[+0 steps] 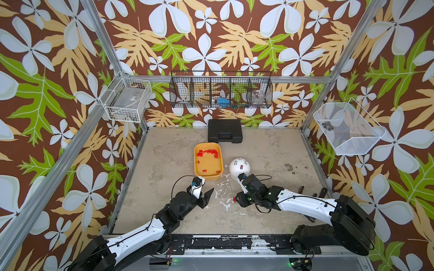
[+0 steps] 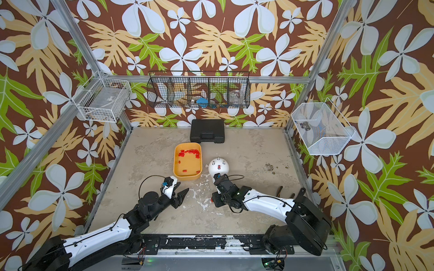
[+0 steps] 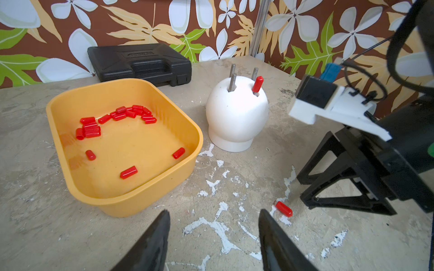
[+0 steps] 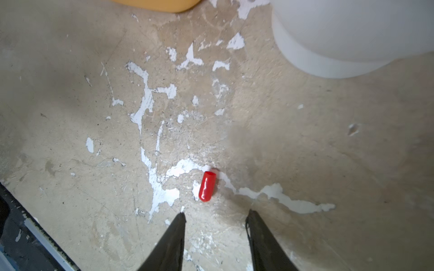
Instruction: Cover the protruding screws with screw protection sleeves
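A white ball-shaped stand [image 3: 235, 117] carries several upright screws; a red sleeve [image 3: 258, 84] covers one, while others are bare metal. A loose red sleeve [image 4: 207, 185] lies on the floor left of the stand's front, just beyond the fingertips of my right gripper, which is open above it. My left gripper stands open with nothing between its fingers, in front of the orange tray [image 3: 74, 180], which holds many red sleeves [image 3: 128, 171].
A black case [image 1: 224, 131] lies at the back. Wire baskets [image 1: 220, 90] hang on the frame around the walls. The floor left of the tray is clear; some dark tools lie at the right edge behind my right arm.
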